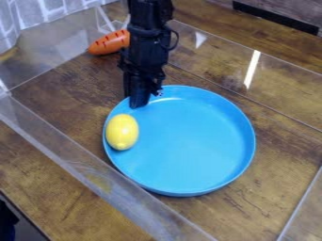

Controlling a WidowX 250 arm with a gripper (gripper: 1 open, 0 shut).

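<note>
A round blue plate [193, 151] lies on the wooden table, with a yellow oval object [122, 132] near its left side. My black gripper [147, 92] is lowered to the plate's upper-left rim, behind the yellow object. It looks shut, with nothing visible between its fingers, though the tips are small and dark.
An orange sausage-like object [108, 41] lies at the back left. Clear plastic walls run along the left side and front left. The wooden table [265, 94] is clear to the right and back right of the plate.
</note>
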